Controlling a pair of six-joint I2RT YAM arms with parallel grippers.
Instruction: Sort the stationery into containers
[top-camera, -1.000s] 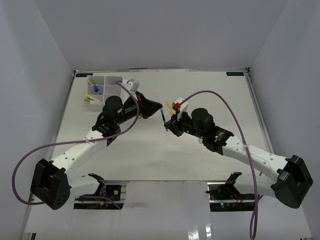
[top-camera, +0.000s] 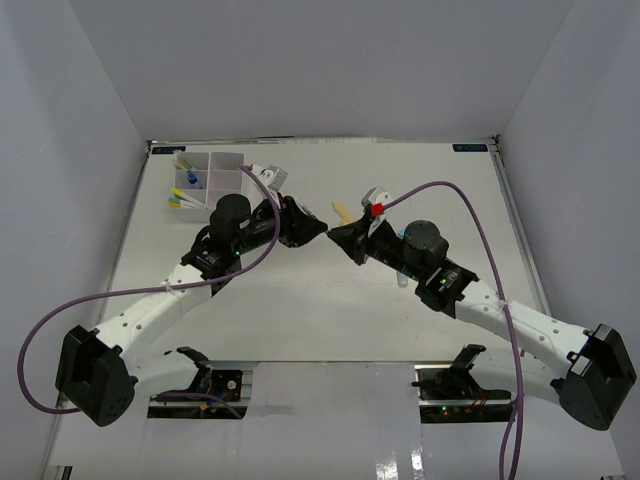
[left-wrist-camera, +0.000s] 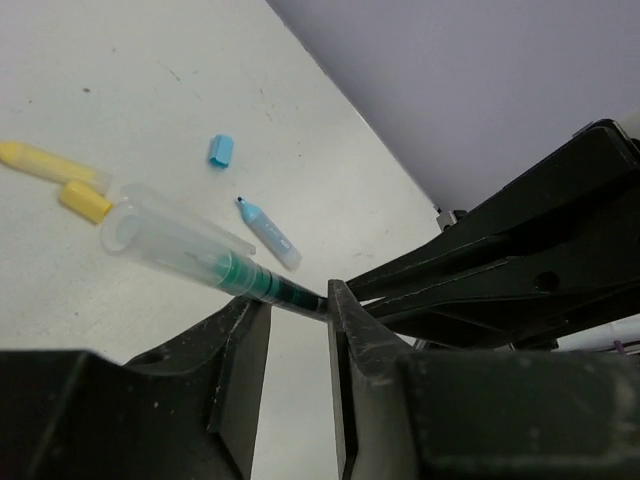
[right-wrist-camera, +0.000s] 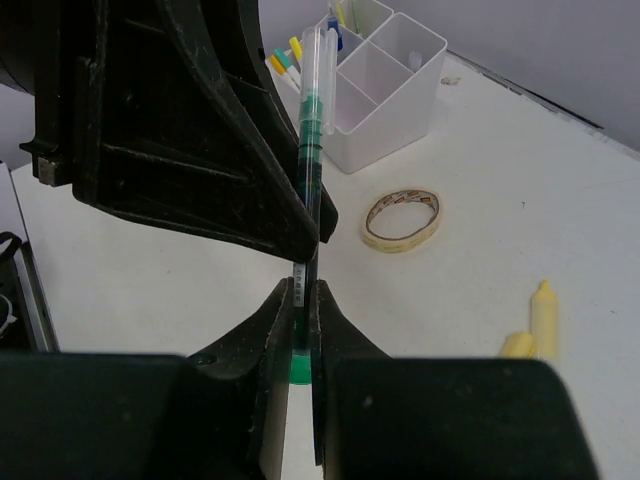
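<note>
A slim green-and-clear pen (right-wrist-camera: 310, 120) is held upright in the right wrist view, where my right gripper is shut on its lower part. My left gripper's black fingers reach across it higher up; whether they grip it cannot be told. In the top view my left gripper (top-camera: 310, 226) and right gripper (top-camera: 342, 236) meet near the middle. A yellow marker (left-wrist-camera: 55, 165), a yellow cap (left-wrist-camera: 85, 200), a light blue marker (left-wrist-camera: 268, 233) and a blue cap (left-wrist-camera: 220, 151) lie on the table.
A white divided organiser (top-camera: 223, 178) with several pens stands at the back left. A roll of tape (right-wrist-camera: 400, 240) lies in front of it in the right wrist view. The right side of the table is mostly clear.
Both grippers have shifted slightly toward the right and closer together, so the pen, earlier visible between them in the top view, is now mostly hidden there.
</note>
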